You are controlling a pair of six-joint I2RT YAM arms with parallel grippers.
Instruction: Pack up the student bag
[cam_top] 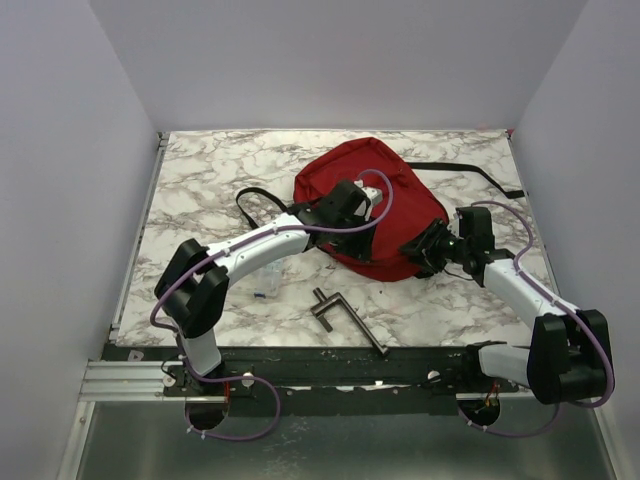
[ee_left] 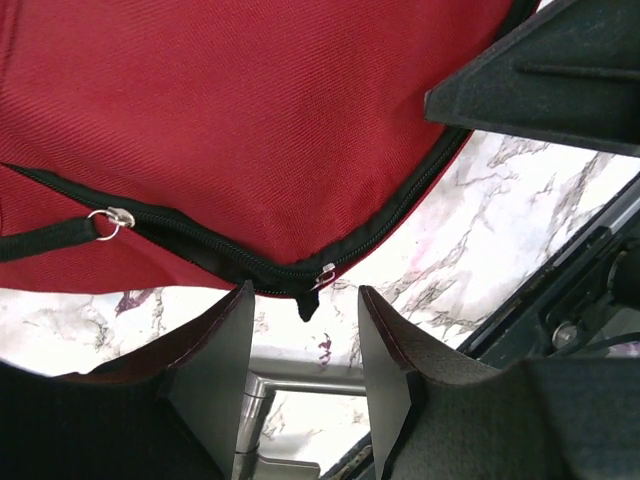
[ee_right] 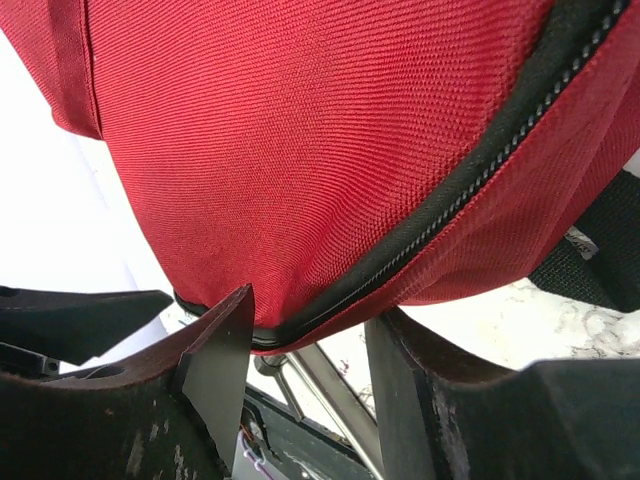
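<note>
The red bag [cam_top: 350,160] lies on the marble table with its black zipper along the near edge. My left gripper stands open over that edge, with a zipper pull [ee_left: 320,275] and a short tab between and beyond its fingertips. My right gripper is part open at the bag's near right edge; the folded red fabric and zipper band [ee_right: 400,250] lie between its fingertips, and whether it grips them cannot be seen.
A metal bracket [cam_top: 350,315] lies on the table's front middle. A clear item [cam_top: 267,282] lies at the left. A black strap [cam_top: 465,172] stretches toward the back right; the left side is mostly clear.
</note>
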